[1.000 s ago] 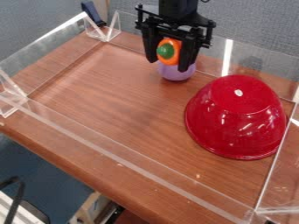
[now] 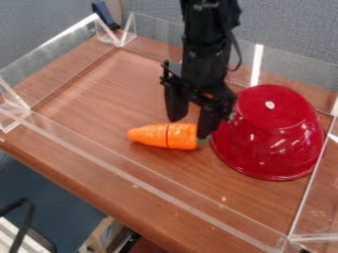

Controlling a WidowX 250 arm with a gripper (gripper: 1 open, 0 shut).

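An orange toy carrot [image 2: 162,135] with a green top lies on the wooden table in the middle of the camera view, pointing left. My black gripper [image 2: 189,109] hangs low just above the carrot's green end, partly covering it; its fingers look apart, though the lower tips are hard to make out. To the right sits an overturned red bowl [image 2: 267,133], close beside the gripper.
Clear acrylic walls border the wooden table [image 2: 93,99]. The left part of the table is free. The gripper and arm hide the back middle.
The carrot went from between my fingers at the back to lying in the middle of the table. My gripper has moved down and forward, hiding the purple object at the back.
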